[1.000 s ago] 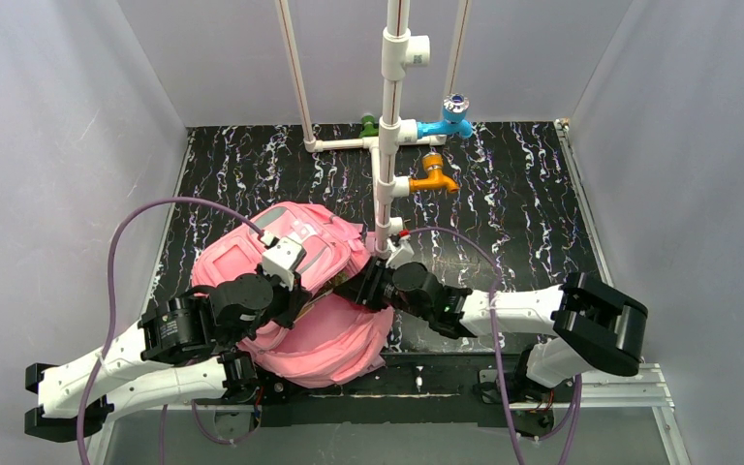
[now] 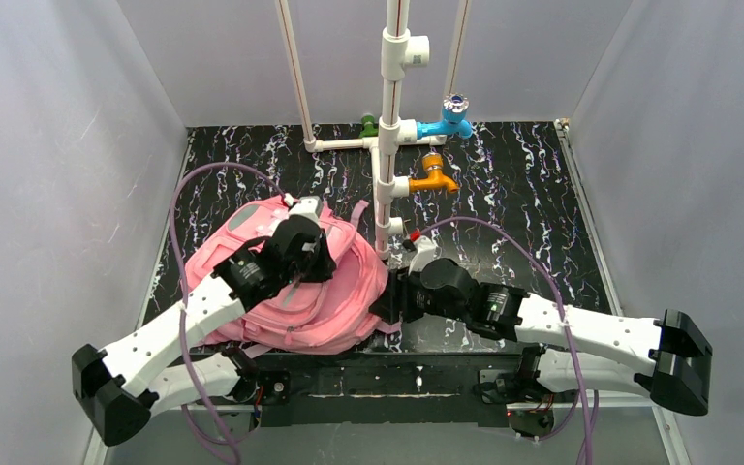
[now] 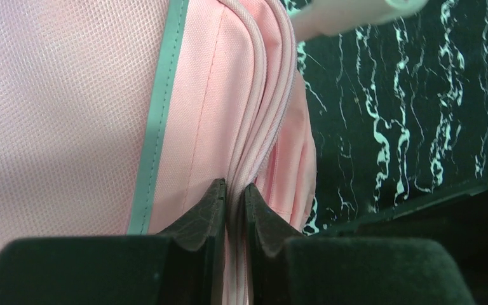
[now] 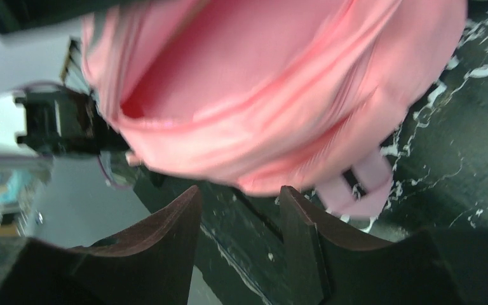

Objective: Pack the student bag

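Note:
A pink student bag (image 2: 295, 305) lies on the left half of the dark marbled table. My left gripper is shut on the bag's piped edge (image 3: 273, 82), whose folded fabric runs down between the fingers. At the bag's right side, my right gripper stands part open, with no fabric between its fingers. Just beyond those fingertips, in the right wrist view, the bag's pink side (image 4: 254, 140) hangs blurred, with a fold open at its upper left. What lies inside the bag is hidden.
A white pipe stand (image 2: 387, 165) rises right behind the bag, carrying a blue tap (image 2: 446, 126) and an orange tap (image 2: 433, 176). Bare table (image 2: 523, 232) stretches to the right. The table's front edge runs close under the bag.
My left gripper has moved right and away from the front, and the bag's opening no longer gapes in the top view. The right gripper has come out of the opening, toward the front and right.

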